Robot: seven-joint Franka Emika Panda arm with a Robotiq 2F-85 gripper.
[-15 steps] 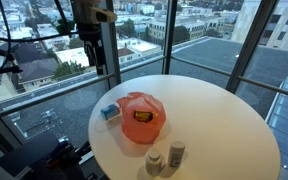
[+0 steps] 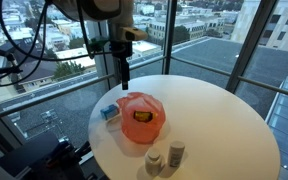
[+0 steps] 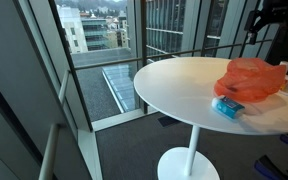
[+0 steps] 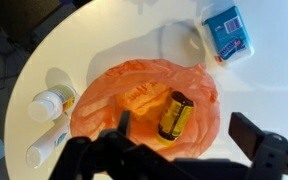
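An orange-red plastic bag (image 2: 142,122) sits opened out on the round white table. Inside it lies a yellow and black cylindrical item (image 4: 175,117), its label too small to read. My gripper is open above the bag, its fingers wide apart with nothing between them. From the side, the gripper (image 2: 124,84) hangs clear of the bag, over its far left part. Seen from the other side, the arm's end (image 3: 260,24) shows at the right, above the bag (image 3: 248,78).
Beside the bag is a blue and white box (image 4: 227,35). A white bottle (image 4: 52,102) and a second pale container (image 4: 48,146) stand on its other side. Much of the white table (image 2: 224,125) is bare. Tall windows surround it.
My gripper has moved to the right and slightly lower in exterior view 1, coming in over the bag. The bag, box and bottles have stayed put.
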